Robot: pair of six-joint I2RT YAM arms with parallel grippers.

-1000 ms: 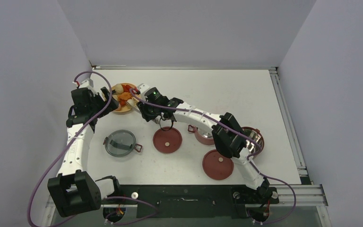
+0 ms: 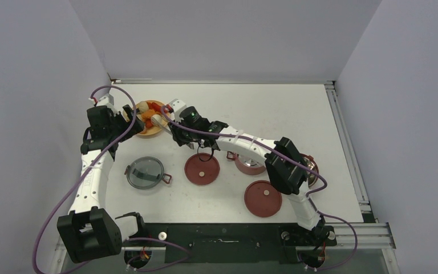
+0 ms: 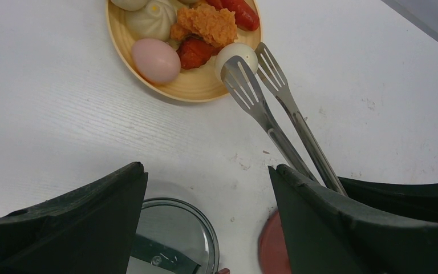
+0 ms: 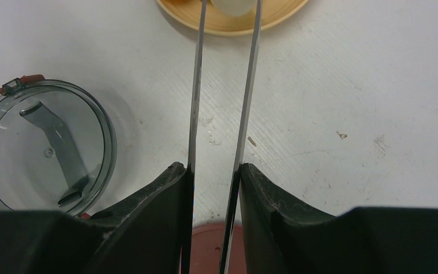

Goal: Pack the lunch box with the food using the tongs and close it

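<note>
A yellow plate (image 3: 114,28) at the back left holds a pink egg (image 3: 155,60), a white egg (image 3: 234,57), buns, fried chicken (image 3: 202,25) and red sausages. My right gripper grips metal tongs, whose slotted tips are at the white egg on the plate's near edge; the egg shows between the arms in the right wrist view. My left gripper hovers left of the plate with its fingers apart and nothing between them.
A glass lid (image 2: 145,172) lies front left. Two red lids (image 2: 201,168) (image 2: 262,198) lie in the middle and front right. A red pot (image 2: 245,165) and a steel pot (image 2: 309,171) sit partly under the right arm. The back right is clear.
My right arm and the tongs have shifted slightly to the right and toward the front. The left arm looks unchanged.
</note>
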